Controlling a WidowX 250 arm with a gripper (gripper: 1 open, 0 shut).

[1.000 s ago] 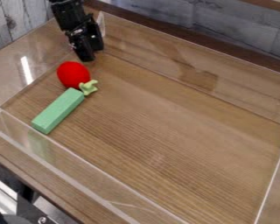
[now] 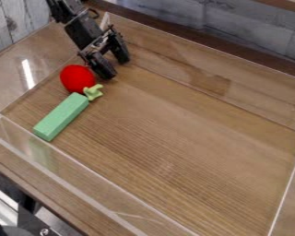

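A red round object (image 2: 76, 76) with a pale green piece (image 2: 92, 90) beside it lies on the wooden surface at the left. Below them lies a green rectangular block (image 2: 60, 117). The dark robot gripper (image 2: 102, 68) reaches down from the upper left, with its lower end just right of and above the red object. It is open and holds nothing.
The wooden surface (image 2: 199, 138) is bare across the middle and right. A dark edge runs along the top right. A dark object sits at the bottom left corner.
The arm has come down from the upper edge toward the red object, with its lower end now beside it. The red object and green block look unmoved.
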